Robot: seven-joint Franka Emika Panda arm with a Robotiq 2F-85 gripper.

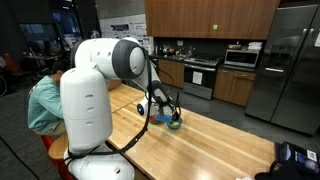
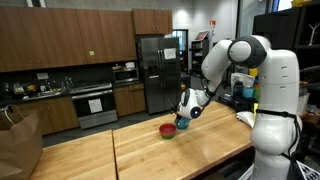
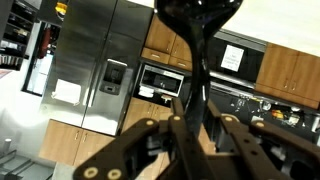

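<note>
A dark, glossy spoon-like utensil (image 3: 196,45) stretches up and away from my gripper, which is shut on its handle. In exterior view 1 the gripper (image 1: 170,104) is low over the table, just above a blue bowl (image 1: 174,126) and close to its rim. Exterior view 2 also puts the gripper (image 2: 184,107) right by the blue bowl (image 2: 183,124). Whether the utensil touches the bowl or its contents is too small to tell. A red bowl (image 1: 153,119) sits beside the blue one and appears green at the bottom in exterior view 2.
The wooden table (image 1: 215,145) is largely bare beyond the bowls. Dark items (image 1: 297,158) lie at its far right corner. A brown paper bag (image 2: 18,145) stands at the left in exterior view 2. Kitchen cabinets, a stove and a fridge (image 1: 285,75) line the background.
</note>
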